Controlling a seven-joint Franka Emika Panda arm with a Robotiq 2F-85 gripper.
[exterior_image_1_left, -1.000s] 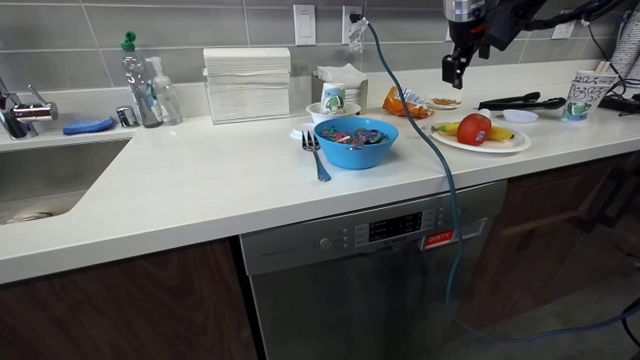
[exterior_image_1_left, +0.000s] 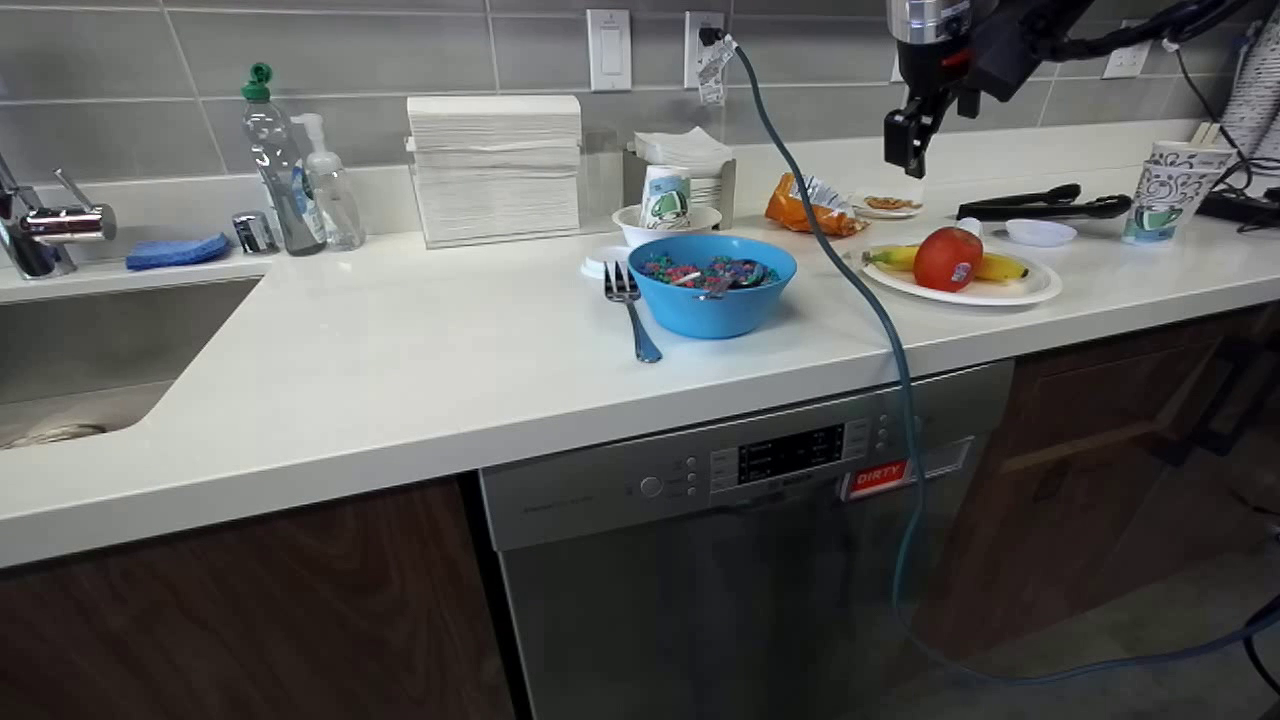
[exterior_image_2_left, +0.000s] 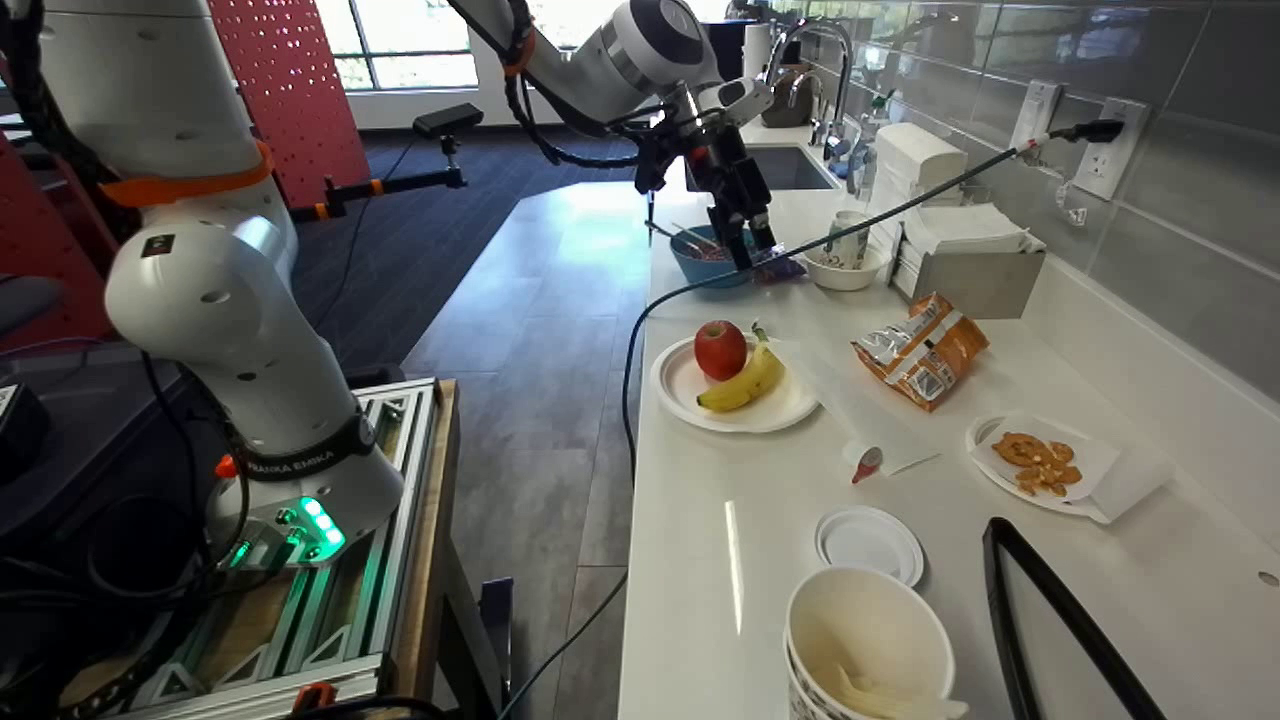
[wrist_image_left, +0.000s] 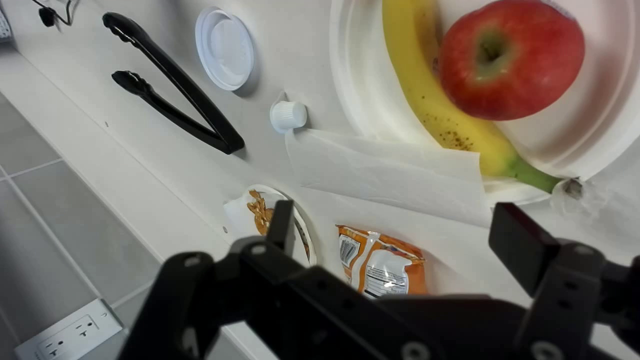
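Observation:
My gripper hangs above the counter, its two dark fingers spread wide in the wrist view with nothing held. Beneath it in that view lie an orange snack bag (wrist_image_left: 388, 264) and a small plate of pretzels (wrist_image_left: 307, 243), partly covered by one finger. A red apple (wrist_image_left: 510, 60) and a yellow banana (wrist_image_left: 414, 78) share a white plate (wrist_image_left: 354, 78) at the upper right. From the side, the gripper (exterior_image_1_left: 906, 144) is well above the counter, behind the apple (exterior_image_1_left: 948, 259). The blue bowl (exterior_image_1_left: 710, 300) of wrapped candy stands to the left, a fork (exterior_image_1_left: 638, 318) beside it.
A blue cable (exterior_image_1_left: 882, 312) runs from the wall outlet across the counter and over its front edge. Black tongs (wrist_image_left: 180, 90), a white lid (wrist_image_left: 225, 49) and a paper cup (exterior_image_1_left: 1176, 192) occupy the right end. Clear counter lies between the sink (exterior_image_1_left: 108, 348) and the bowl.

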